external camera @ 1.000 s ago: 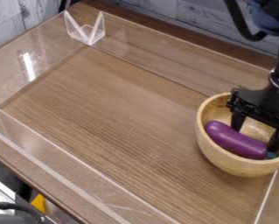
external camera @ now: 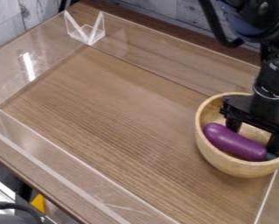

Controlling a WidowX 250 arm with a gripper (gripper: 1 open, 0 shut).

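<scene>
A wooden bowl [external camera: 223, 159] sits at the right side of the table, holding a purple eggplant-like object [external camera: 233, 140] with a teal tip. My black gripper [external camera: 253, 127] reaches down from the top right into the bowl, over the back part of it, beside the purple object. Whether its fingers are shut on anything is hard to tell.
The wooden table [external camera: 107, 105] is clear across the middle and left. A clear plastic V-shaped piece [external camera: 86, 28] stands at the back left. A grey wall runs behind at the top right.
The bowl and purple object have shifted very slightly. My gripper has moved only a little, staying over the bowl.
</scene>
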